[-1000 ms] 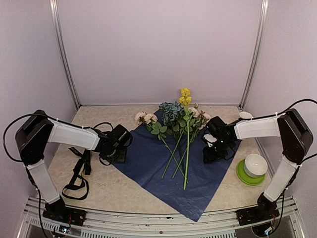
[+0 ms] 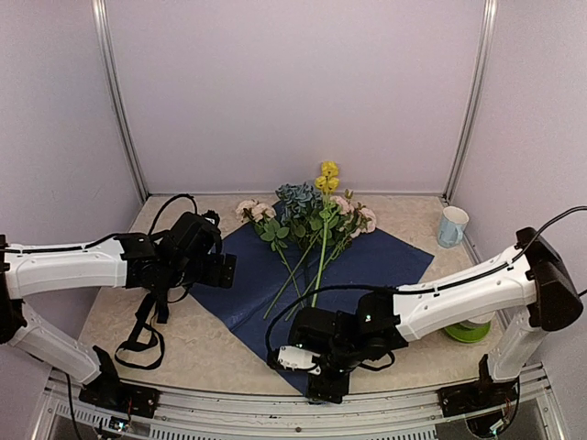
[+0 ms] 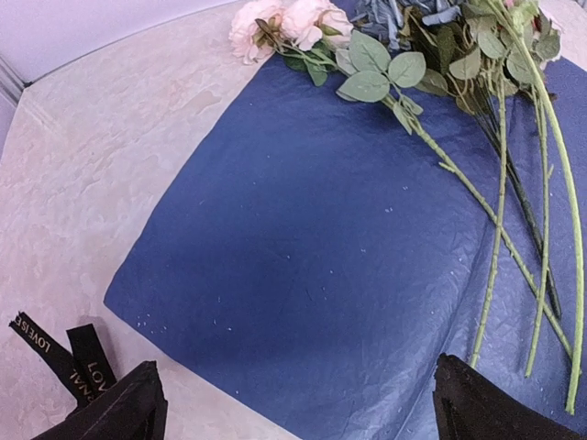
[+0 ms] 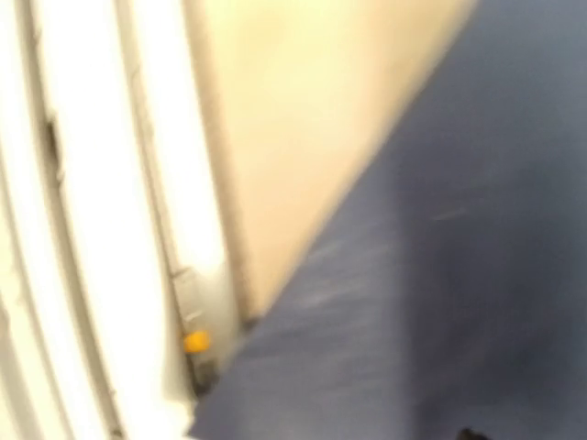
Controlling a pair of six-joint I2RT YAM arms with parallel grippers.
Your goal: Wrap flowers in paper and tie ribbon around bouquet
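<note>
Fake flowers lie fanned out on a blue sheet (image 2: pixel 240 302): yellow blooms (image 2: pixel 327 178), blue-grey ones (image 2: pixel 299 197) and pink ones (image 2: pixel 256 211), their green stems (image 3: pixel 495 266) crossing toward the front. A black ribbon with white lettering (image 3: pixel 92 359) rests on the table left of the sheet. My left gripper (image 2: pixel 223 272) stands open above the sheet's left corner, empty between its fingers. Over the sheet's front corner is my right gripper (image 2: pixel 323 392), open; its fingers are hardly visible in the blurred right wrist view, where the sheet (image 4: pixel 495 229) fills the right side.
A light blue mug (image 2: pixel 451 227) stands at the back right. My right forearm partly covers the green plate (image 2: pixel 470 332) and the white bowl on it. A metal rail (image 2: pixel 238 409) runs along the table's front edge. Bare table shows at the front left.
Sheet and flowers have shifted left together, while my left gripper has risen. Since then my right gripper has swung from the sheet's right edge to its front corner.
</note>
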